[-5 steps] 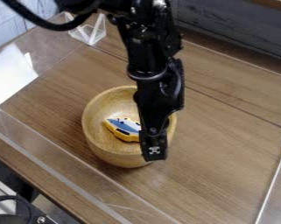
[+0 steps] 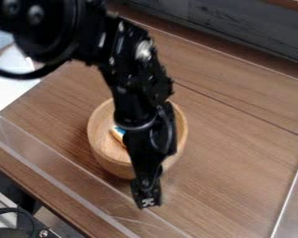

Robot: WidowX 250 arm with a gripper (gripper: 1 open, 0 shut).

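Observation:
A round wooden bowl (image 2: 101, 139) sits on the wooden table (image 2: 238, 158). A small yellow and blue object (image 2: 118, 134) lies inside it, mostly hidden behind the black arm. The gripper (image 2: 148, 191) hangs over the front right part of the bowl, its tip low at the bowl's near side. It appears open; the space between its fingers is hard to see from this side.
A white sheet (image 2: 7, 85) lies at the left edge. A grey wall (image 2: 232, 37) runs along the back. The table to the right of the bowl is clear. Clear strips and dark cables are at the front left.
The arm has swung left and its tip has moved lower and toward the front left, now covering most of the yellow and blue object. The bowl stays in place.

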